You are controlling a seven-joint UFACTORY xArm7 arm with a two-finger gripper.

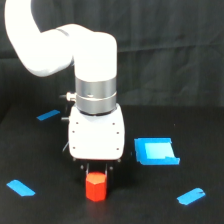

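A red block with a six-sided outline is at the lower middle of the camera view, on or just above the black table. My white gripper is right over it, pointing down. Its dark fingers barely show against the black background, near the block's upper sides. Whether they touch the block or stand apart from it cannot be made out.
To the right lies a blue square tray with a paler inside. Flat blue pieces lie at the front left, front right and back left. Black table shows bare between these things.
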